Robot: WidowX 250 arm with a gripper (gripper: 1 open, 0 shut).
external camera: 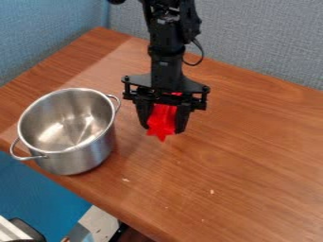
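A black gripper (pixel 163 116) hangs at the middle of the view, shut on a red object (pixel 161 127) whose lower part shows between and below its fingers. The object's exact shape is partly hidden by the gripper. To the left stands an empty stainless steel pot (pixel 67 134) with side handles, apart from the red object.
The wooden table (pixel 240 161) is clear to the right and behind the arm. Its left edge runs close beside the pot, with blue floor beyond. Padded grey-blue walls stand at the back and left.
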